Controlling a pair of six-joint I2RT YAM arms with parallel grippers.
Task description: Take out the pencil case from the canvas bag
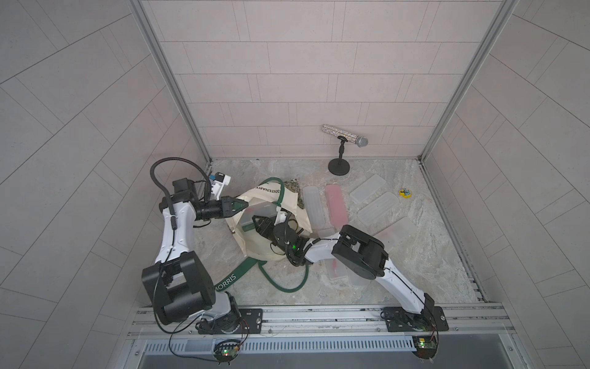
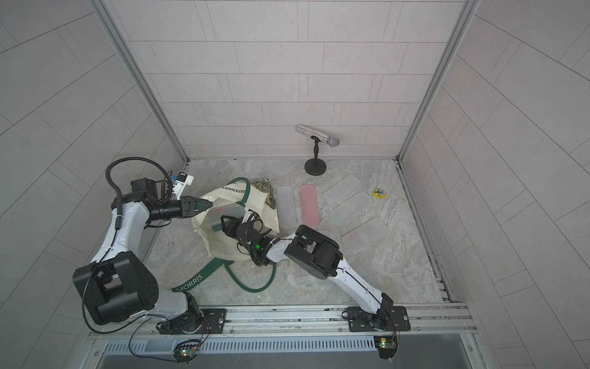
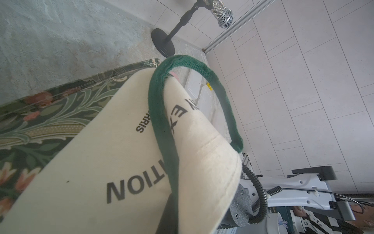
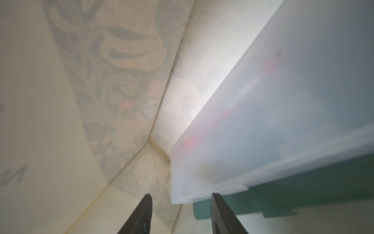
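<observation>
The cream canvas bag (image 1: 242, 243) lies open at the left of the table, its green straps spread around it. My left gripper (image 1: 236, 206) is at the bag's upper left edge, shut. My right gripper reaches inside the bag, part open with nothing between its fingers. Just ahead of it is a translucent pencil case (image 4: 265, 117) with a separate green case beneath it, filling much of the right wrist view. The bag's wall hides part of the left gripper in its wrist view.
Clear and pink cases (image 1: 335, 200) lie right of the bag, with a small yellow item (image 1: 405, 193) beyond. A microphone on a black stand (image 1: 338, 166) is at the back. The front right table is mostly clear.
</observation>
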